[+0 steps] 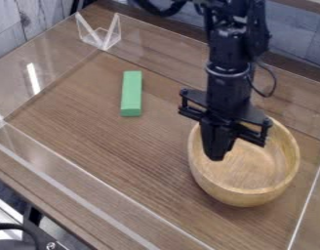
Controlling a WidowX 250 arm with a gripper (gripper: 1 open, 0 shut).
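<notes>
The black gripper (220, 146) hangs down at the back rim of a round wooden bowl (241, 181), its tip over the bowl's upper left part. It is shut, with nothing visible between its fingers. A green rectangular block (132, 93) lies on the wooden table to the left of the arm, apart from the bowl.
A small clear V-shaped plastic piece (101, 31) stands at the back left. The table (98, 156) is clear at the left and front. Its edges show at the lower left and right, with dark cables at the lower left.
</notes>
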